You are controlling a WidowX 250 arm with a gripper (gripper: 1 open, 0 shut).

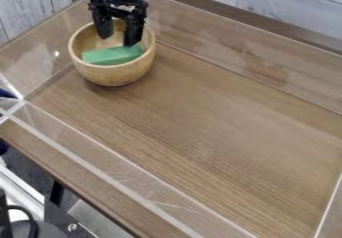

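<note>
My black gripper [116,27] is at the top left, reaching down into a tan wooden bowl [112,72] with its fingers apart. A green object [110,55] lies in the bottom of the bowl, just below the fingers; whether they touch it I cannot tell.
A wide bare wooden table [201,142] fills most of the view, clear to the right and front. White walls stand at the back. Black hardware [27,217] and clear plastic edging are at the lower left.
</note>
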